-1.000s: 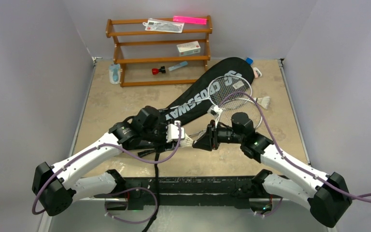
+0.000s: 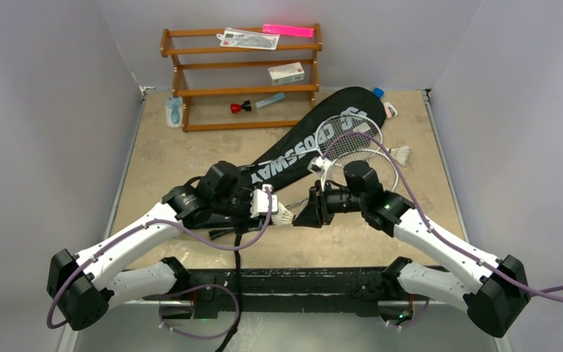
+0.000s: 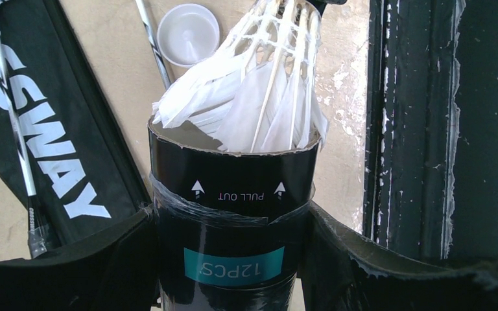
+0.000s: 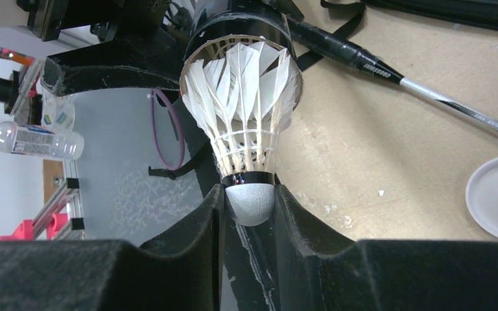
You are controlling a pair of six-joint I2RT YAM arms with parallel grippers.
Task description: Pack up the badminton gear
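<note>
My left gripper has its fingers on both sides of a black shuttlecock tube (image 3: 233, 175), whose open mouth faces the right arm. A white feathered shuttlecock (image 4: 240, 103) has its skirt at that mouth, feather tips partly inside the rim. My right gripper is shut on this shuttlecock's cork end, which stays outside the tube. From above, both grippers meet over the near middle of the table. A second shuttlecock (image 2: 400, 155) lies at the right beside two rackets (image 2: 349, 133), on and near the black racket bag (image 2: 293, 150).
A white round lid (image 3: 188, 35) lies on the table near the tube. At the back stands a wooden rack (image 2: 245, 92) with boxes and packets. Bare table shows at left and right front.
The right arm has shifted very slightly toward the back, and the left arm a little to the left. The shuttlecock stays between tube mouth and right gripper.
</note>
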